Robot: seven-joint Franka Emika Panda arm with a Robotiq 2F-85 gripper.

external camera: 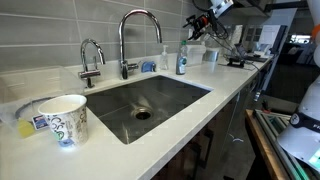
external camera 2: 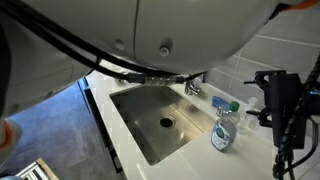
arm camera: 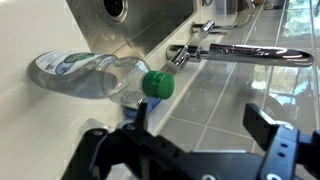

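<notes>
A clear bottle with a green cap (arm camera: 90, 75) and a label stands on the counter beyond the sink; the same bottle (external camera: 181, 61) appears small at the far end in exterior view 1. In exterior view 2 the bottle (external camera 2: 224, 129) is upright at the sink's near corner. My gripper is open, its fingers apart with nothing between them. The bottle lies off to the left of that gap in the wrist view, its cap (arm camera: 157, 84) near the left finger. Seen from exterior view 1, the gripper (external camera: 190, 27) hangs above the bottle, clear of it.
The sink (external camera: 150, 108) and its tall faucet (external camera: 123, 45) lie along the counter. A patterned cup (external camera: 66, 120) stands at the near left, with a clear container behind it. A soap dispenser (external camera: 164, 59) is by the wall. Front counter space is otherwise bare.
</notes>
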